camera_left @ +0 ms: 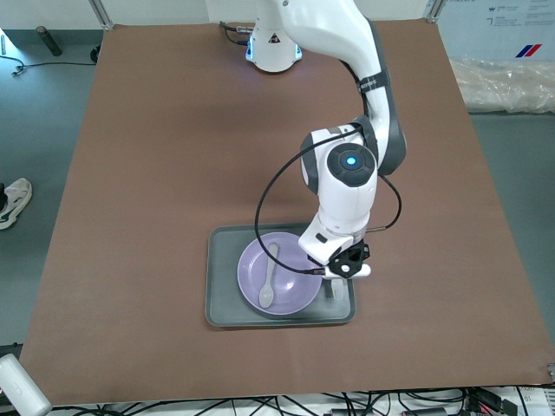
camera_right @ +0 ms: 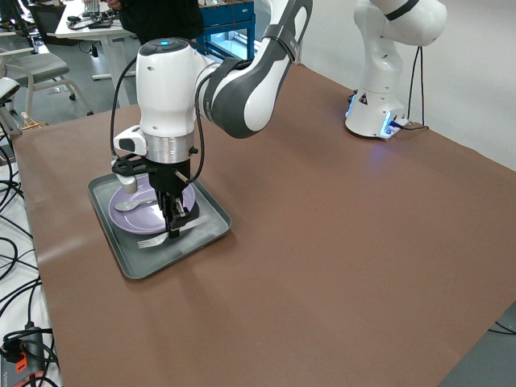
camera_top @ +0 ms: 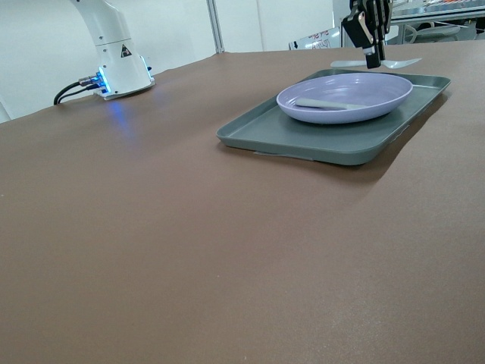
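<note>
A grey tray (camera_left: 227, 308) holds a lavender plate (camera_left: 297, 295) with a pale spoon (camera_left: 265, 293) lying in it. My black gripper (camera_right: 172, 229) points down over the tray beside the plate, holding a pale fork (camera_right: 151, 242) crosswise at its fingertips, raised above the tray in the top view (camera_top: 399, 63). In the left view the gripper is mostly hidden under the arm's wrist, with part of the fork showing below it.
My arm's white base (camera_right: 377, 113) stands at the table's far edge. The brown table (camera_left: 147, 191) is otherwise clear. Cables lie along the near edge off the table.
</note>
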